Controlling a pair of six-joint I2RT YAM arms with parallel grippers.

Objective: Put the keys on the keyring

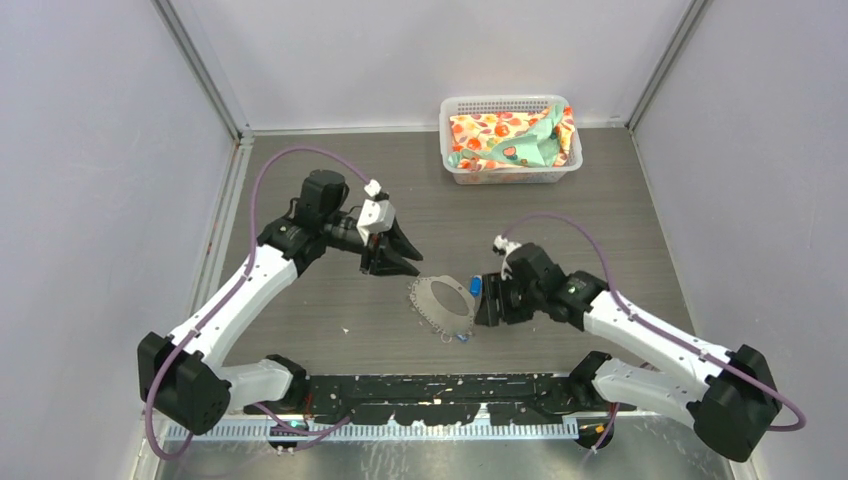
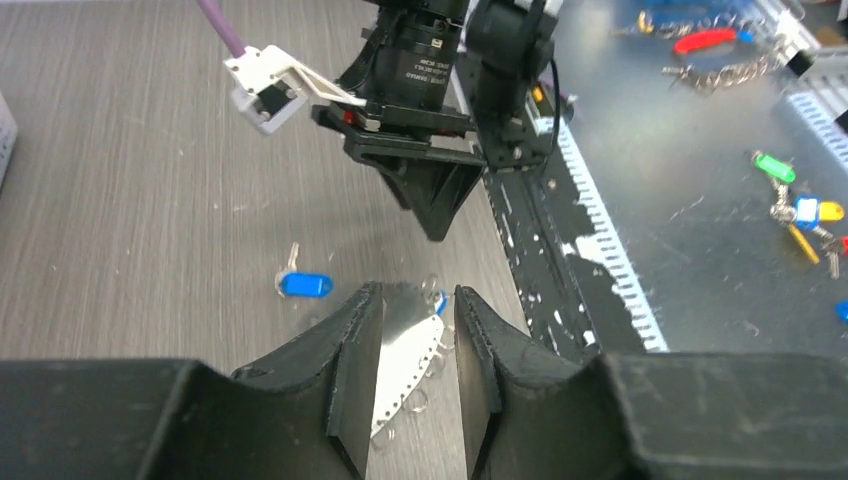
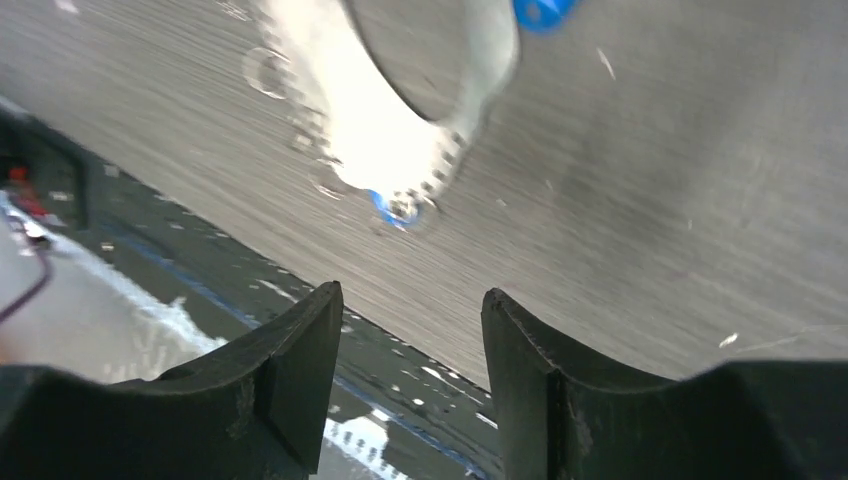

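A metal keyring with scalloped edge lies flat on the mat, a blue key at its lower end. A second blue key lies apart beside it, partly behind my right gripper in the top view. That gripper is low over the mat just right of the ring; in its wrist view its fingers stand wide open with nothing between. My left gripper hangs above and left of the ring, fingers part open, nothing seen held.
A white basket with patterned cloth stands at the back. A black rail runs along the front edge. The mat is otherwise mostly clear.
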